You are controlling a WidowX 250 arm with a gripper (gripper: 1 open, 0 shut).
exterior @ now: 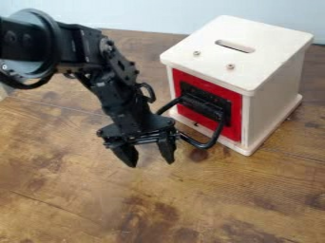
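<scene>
My black gripper (147, 152) hangs over the wooden table, left of and in front of a pale wooden box (261, 95). Its two fingertips point down and stand apart, with nothing visible between them. The box has a slot in its top, two small screws, and a red front panel (191, 83) carrying a black mechanism. A black looped cable or handle runs from that mechanism toward the area behind my gripper; where it ends is hidden.
The wooden table (152, 214) is clear in front and to the right of the box. A pale wall or edge shows at the back.
</scene>
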